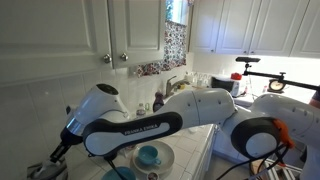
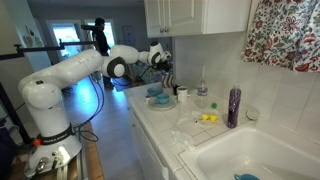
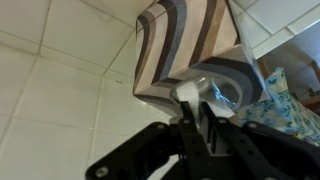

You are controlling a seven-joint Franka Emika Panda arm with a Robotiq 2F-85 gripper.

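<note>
My gripper (image 1: 64,150) is at the far left of exterior view 1, its fingers angled down toward the counter by the tiled wall. In exterior view 2 the gripper (image 2: 166,64) is at the far end, just above a striped block (image 2: 168,79). The wrist view shows a block with brown and pale stripes (image 3: 190,40) close in front of the gripper. A bright, glossy patch (image 3: 205,93) lies between the dark fingers and the block; what it is cannot be made out. How far apart the gripper's fingers stand is not clear.
Blue bowls and cups (image 1: 150,156) stand on the counter beneath the arm. The striped block below the gripper is a tissue box. White cupboards (image 1: 55,35) hang overhead. A patterned cloth (image 3: 285,115) shows at the wrist view's right. The sink (image 2: 215,160) lies farther along.
</note>
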